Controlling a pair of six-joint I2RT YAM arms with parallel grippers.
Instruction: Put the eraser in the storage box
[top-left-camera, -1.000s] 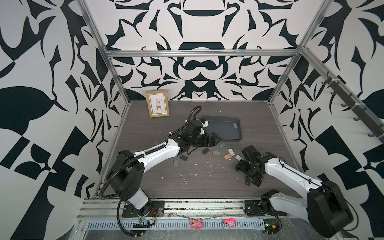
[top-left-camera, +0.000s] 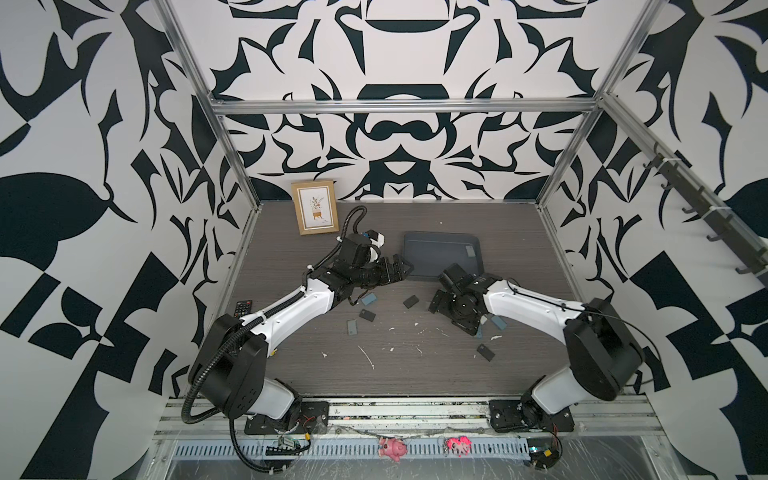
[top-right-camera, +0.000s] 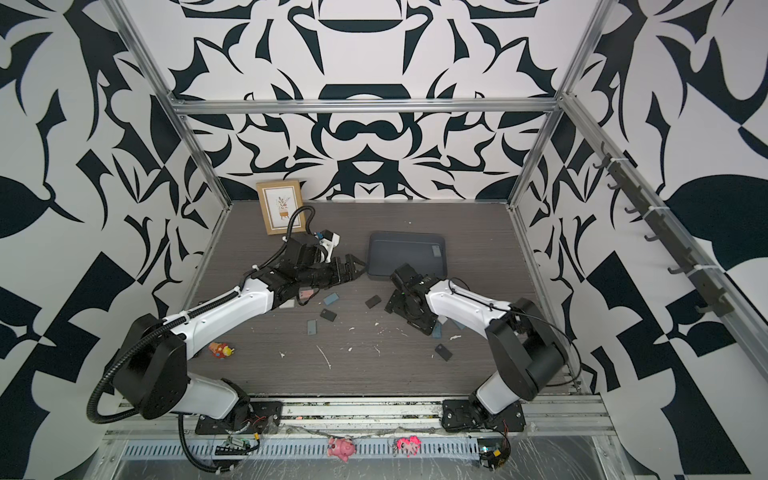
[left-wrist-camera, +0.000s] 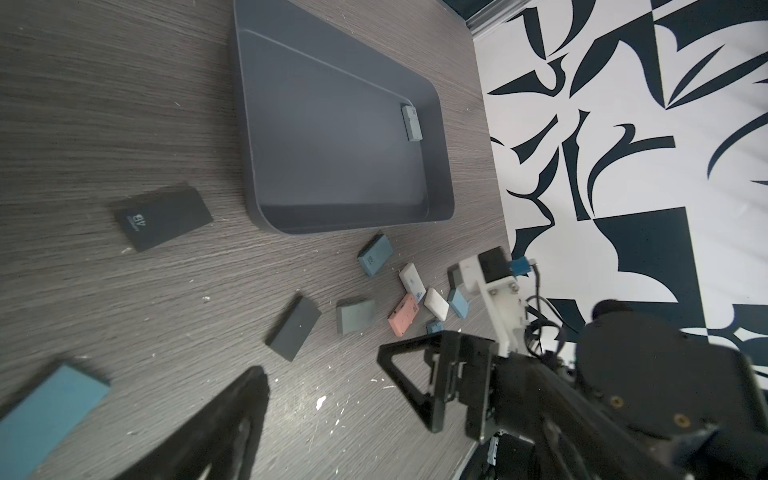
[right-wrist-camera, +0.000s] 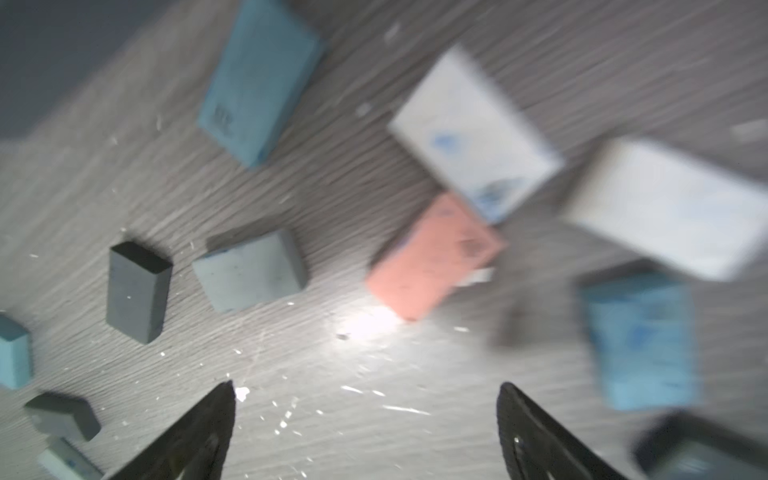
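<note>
The grey storage box (left-wrist-camera: 336, 120) lies open on the table, with one light grey eraser (left-wrist-camera: 412, 122) inside near its far end. Several erasers are scattered outside it. Below my right gripper, the right wrist view shows a pink eraser (right-wrist-camera: 436, 260), a white eraser (right-wrist-camera: 478, 132), a grey eraser (right-wrist-camera: 252, 272) and a blue eraser (right-wrist-camera: 260, 80). That gripper stands open and empty above the table. My left gripper (top-left-camera: 404, 269) is also open, close to the box's left side; beneath it in the left wrist view is a dark eraser (left-wrist-camera: 293, 328).
A framed picture (top-left-camera: 316, 208) stands at the back left. Another dark eraser (left-wrist-camera: 164, 217) and a blue-green eraser (left-wrist-camera: 52, 416) lie to the left. In the left wrist view the right arm reaches in close by. Small scraps litter the front table, otherwise mostly free.
My left gripper has drawn left, away from over the box's edge. My right gripper has moved left and further back, now covering several erasers in the top left view.
</note>
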